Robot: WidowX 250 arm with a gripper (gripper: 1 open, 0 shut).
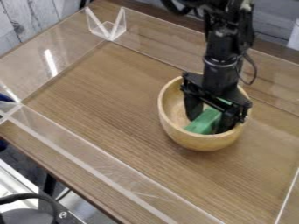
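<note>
A tan round bowl point(176, 114) sits right of centre on the wooden table. Inside it lies a green object point(205, 122). My black gripper point(212, 107) reaches down from the top into the bowl, open, its fingers over and around the green object. The dark fingers hide part of that object, and contact between them is unclear.
A clear plastic container point(105, 26) stands at the top left. The table is bare to the left and front of the bowl. Black cables lie at the bottom left corner.
</note>
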